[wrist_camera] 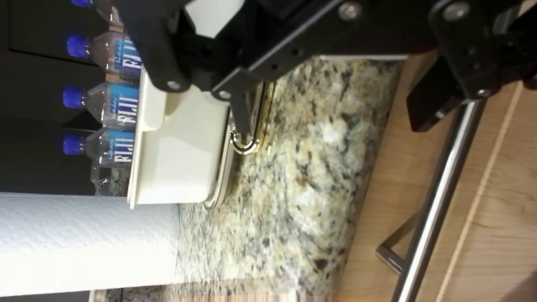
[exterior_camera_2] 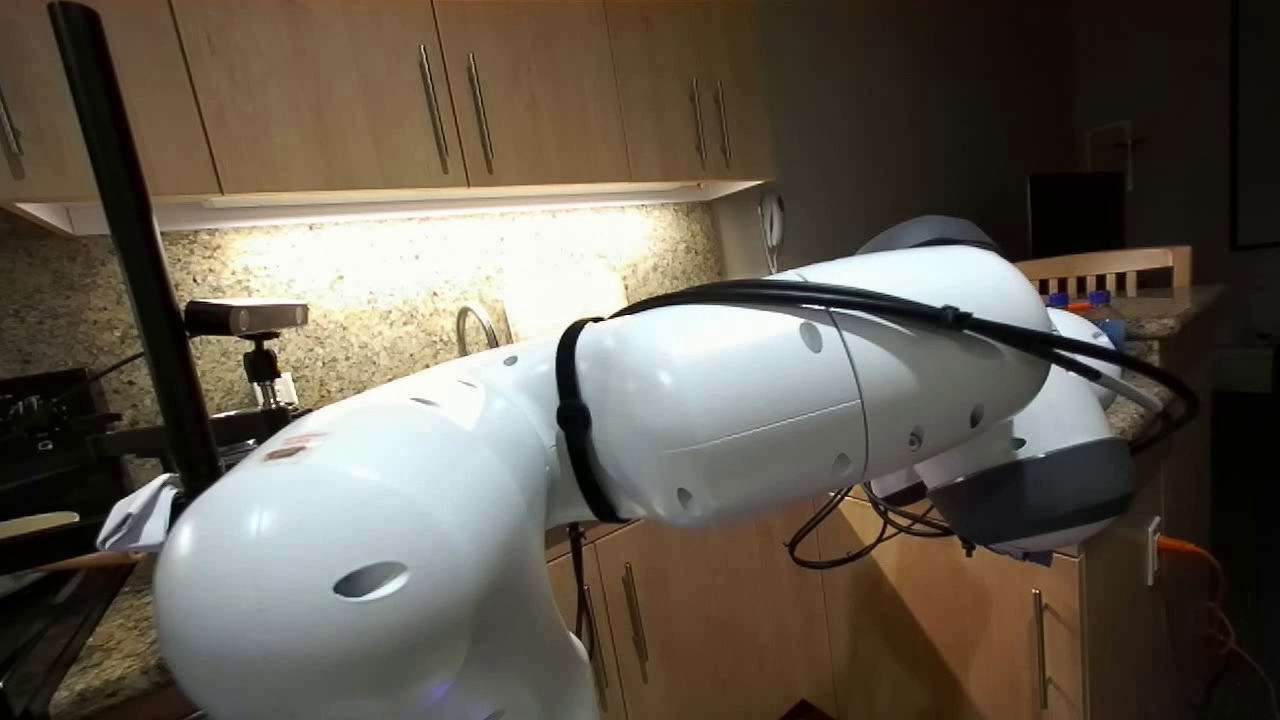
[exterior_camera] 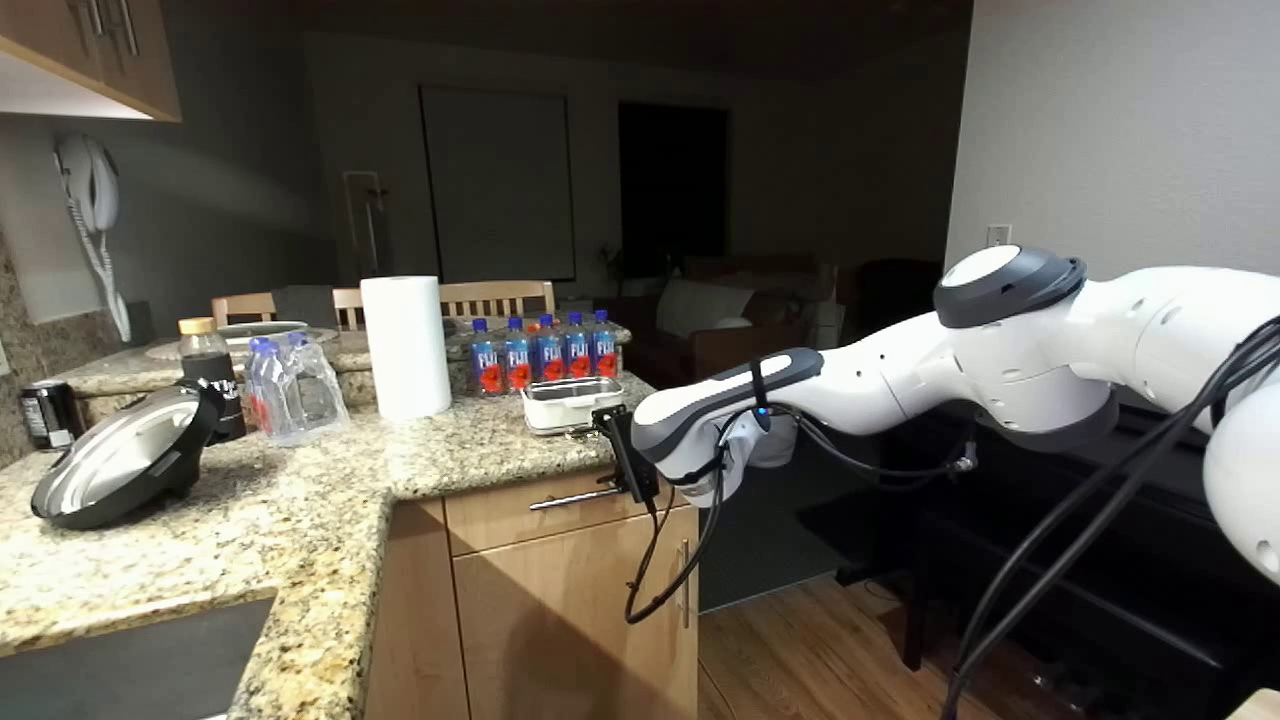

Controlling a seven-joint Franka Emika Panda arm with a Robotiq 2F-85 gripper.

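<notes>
In the wrist view my gripper is open, its black fingers set wide apart with nothing held between them. One finger is in front of the white rectangular container [wrist_camera: 176,161]; whether they touch I cannot tell. The other finger overlaps the wooden drawer front, close to the upper part of the metal bar handle [wrist_camera: 435,206]. From outside, the gripper [exterior_camera: 614,454] is at the counter's front edge, right by the container [exterior_camera: 558,414] and just above the right end of the drawer handle [exterior_camera: 576,498]. The drawer looks shut.
Several blue-capped water bottles [exterior_camera: 547,354] line up behind the container. A paper towel roll [exterior_camera: 405,348] stands to its left. Farther left are a dark-lidded piece [exterior_camera: 126,456] and a brown bottle [exterior_camera: 210,360]. Bare granite counter [wrist_camera: 302,191] lies between container and edge.
</notes>
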